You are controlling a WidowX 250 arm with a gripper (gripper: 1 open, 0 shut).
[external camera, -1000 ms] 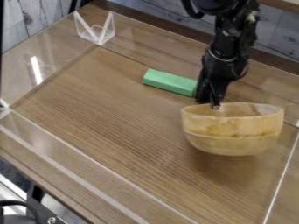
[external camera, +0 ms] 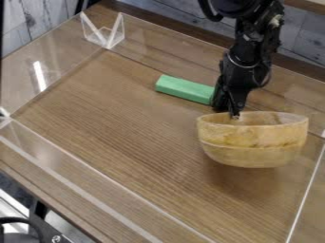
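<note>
A black robot gripper reaches down from the top right, its tips low at the back left rim of a wide tan wooden-looking bowl on the right of the table. Whether the fingers are open or shut, or hold the rim, cannot be made out. A green block lies just left of the gripper, behind the bowl.
The wooden table is clear across the left and front. A clear plastic holder stands at the back left corner, and a grey plank wall runs behind. Black cables show at the bottom left edge.
The arm and gripper look almost still; the bowl and green block stay in place. The black cable at the bottom left shows slightly differently.
</note>
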